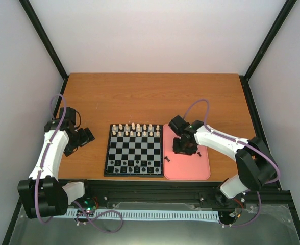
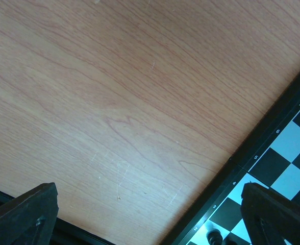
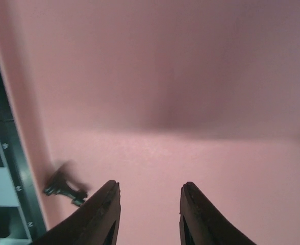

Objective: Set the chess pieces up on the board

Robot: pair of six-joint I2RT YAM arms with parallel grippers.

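The chessboard (image 1: 133, 150) holds white pieces along its far side and black pieces along its near side. The pink tray (image 1: 185, 168) right of it has two dark pieces lying on it, one (image 3: 63, 188) near the tray's left edge in the right wrist view, another (image 1: 200, 154) farther right. My right gripper hangs over the tray, its fingers apart with nothing seen between them. My left gripper stands open over bare wood left of the board, with nothing between its fingers.
The wooden table (image 1: 150, 97) is clear behind the board and tray. A dark frame runs along the table's front edge.
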